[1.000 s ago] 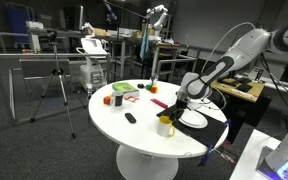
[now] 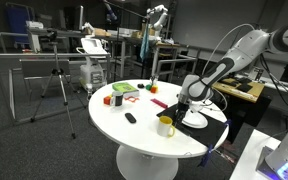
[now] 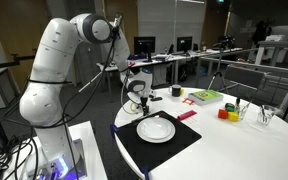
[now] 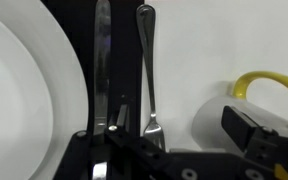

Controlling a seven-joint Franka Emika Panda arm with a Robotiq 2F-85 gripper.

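Note:
A fork lies on the white tabletop along the edge of a black mat. Parallel to it, a knife rests on the mat beside a white plate. To the fork's other side is a white mug with a yellow handle, also seen in exterior view 1 as the mug. My gripper is open above the fork, its dark fingers well apart. One finger overlaps the knife in the wrist view, the other the mug; contact cannot be judged.
Toward the back of the table are a green book, a dark-and-white cup and small coloured blocks. A red object and a dark object lie on the tabletop. Much of the table's left side is clear.
The arm has shifted slightly downward and to the right in exterior view 1. The mug, plate and other table objects appear unmoved.

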